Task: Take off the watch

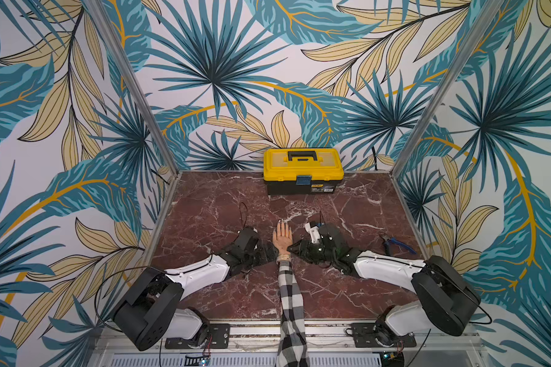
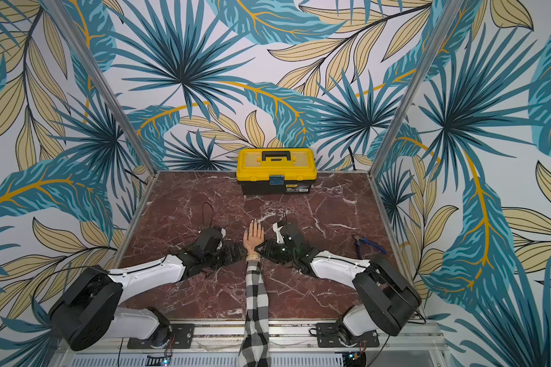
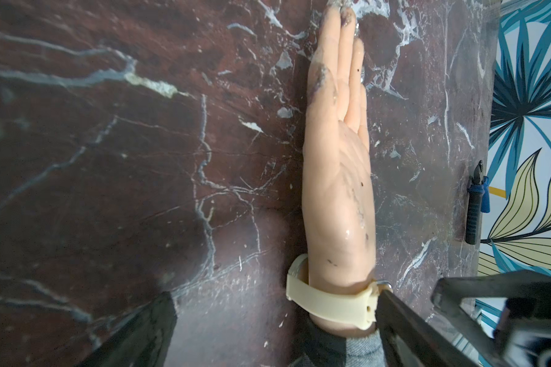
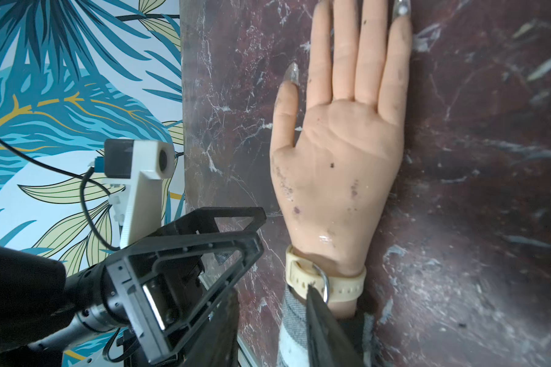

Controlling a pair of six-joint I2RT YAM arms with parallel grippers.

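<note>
A mannequin hand lies palm up on the marble table, its arm in a checked sleeve. Round its wrist is a cream watch strap, with a metal loop near the buckle in the right wrist view. My left gripper stands open to the left of the wrist, one finger close by the strap. My right gripper is open at the other side of the wrist, one fingertip in front of the strap; whether it touches cannot be told.
A yellow and black toolbox stands at the back. Blue-handled pliers lie at the right edge. The table's back left is clear. The two grippers are close together around the wrist.
</note>
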